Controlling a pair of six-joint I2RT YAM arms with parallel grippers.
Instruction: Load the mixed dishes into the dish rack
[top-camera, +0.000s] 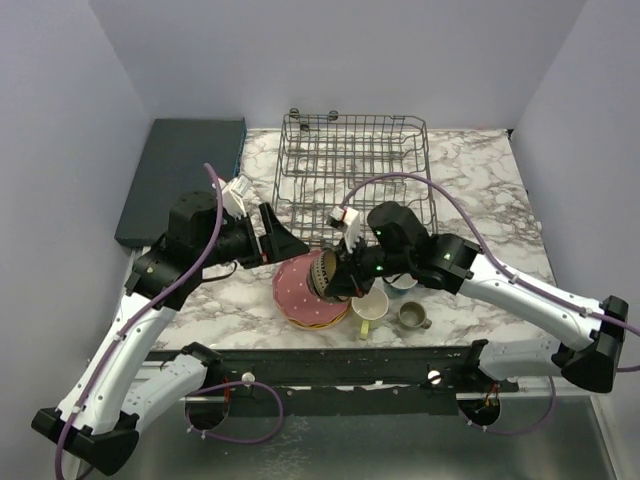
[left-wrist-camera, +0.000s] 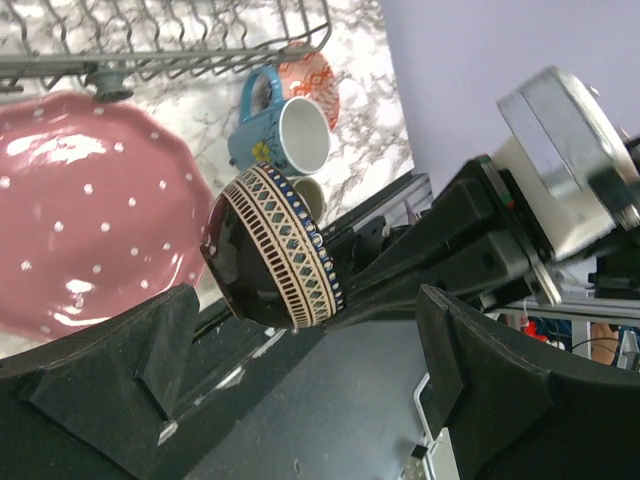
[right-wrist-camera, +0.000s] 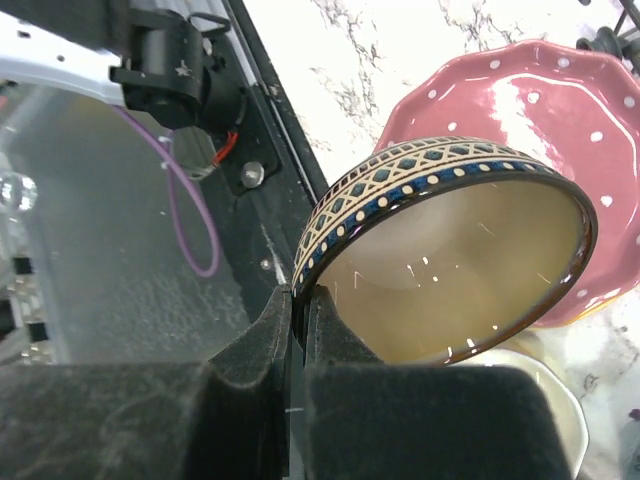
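A patterned bowl (right-wrist-camera: 450, 270), dark outside with a beaded blue band, is pinched at its rim by my right gripper. It hangs tilted above the pink plates, its base turned toward the left gripper in the left wrist view. My left gripper stands open just short of the bowl (left-wrist-camera: 265, 250), not touching it. Pink dotted plates (top-camera: 300, 292) lie stacked on the counter. Beside them are a cream cup (top-camera: 372, 304), a small grey-brown cup (top-camera: 413, 315) and a blue mug (left-wrist-camera: 285, 135). The wire dish rack (top-camera: 350, 165) stands behind, empty.
A dark flat box (top-camera: 182, 180) lies at the left. An orange patterned dish (left-wrist-camera: 312, 82) sits near the blue mug. Bare marble counter (top-camera: 485, 220) shows to the right of the rack.
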